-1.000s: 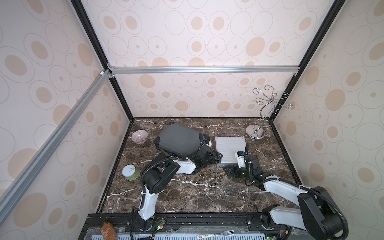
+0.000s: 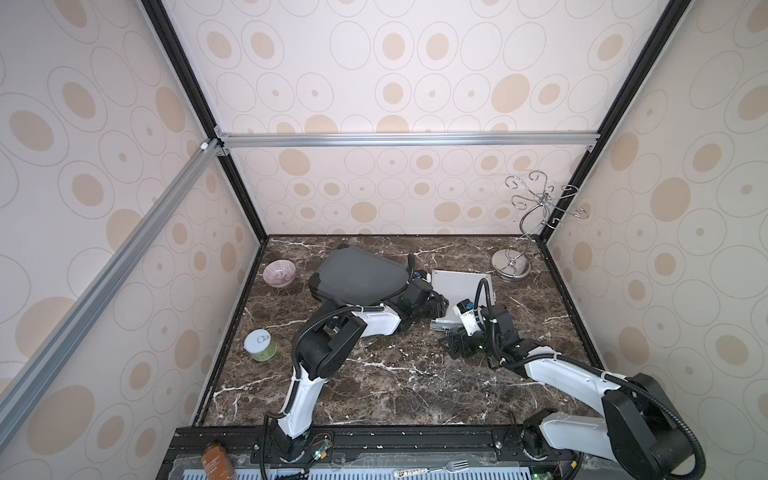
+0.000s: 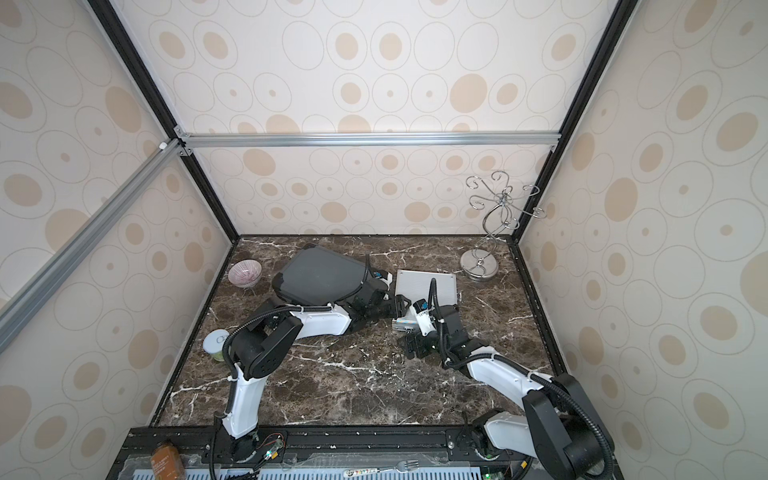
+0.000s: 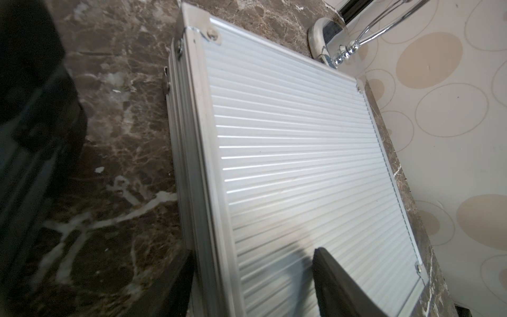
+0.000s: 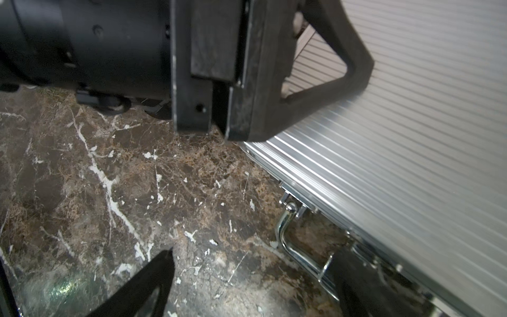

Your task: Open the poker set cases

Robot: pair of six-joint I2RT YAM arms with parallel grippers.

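The aluminium ribbed case [image 2: 460, 284] lies flat at the right of the table, its lid down, with latches and a chrome handle [image 5: 298, 253] on the front side. My left gripper is shut on the case's left corner edge, fingers on the side and lid. My right gripper stands open at the case's front, by the handle, nothing clearly held between its fingers. A large dark grey case [image 2: 360, 272] lies to the left, behind my left arm.
A chrome stand [image 2: 512, 264] sits at the back right. A pink bowl [image 2: 279, 273] and a lidded tin [image 2: 260, 344] are at the left. The table's front middle is clear.
The left gripper has moved slightly right onto the case's edge, and the case has shifted a little. The right gripper has moved slightly left along the front.
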